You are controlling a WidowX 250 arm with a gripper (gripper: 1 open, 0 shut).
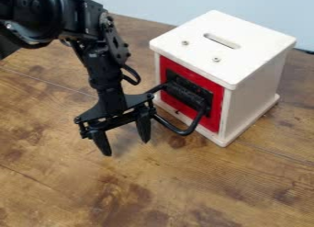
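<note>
My black gripper [125, 137] hangs just above the wooden table at centre-left, its two fingers apart and nothing between them. To its right stands a white box [252, 84] with a slot and two small screws on top. Its front panel [211, 127] is red and carries a black fitting [189, 90], with a black looped piece beside it that reaches toward my gripper, partly behind the arm.
The wooden table [73, 189] is bare in the foreground and at the left. A pale surface lies behind the box along the top right.
</note>
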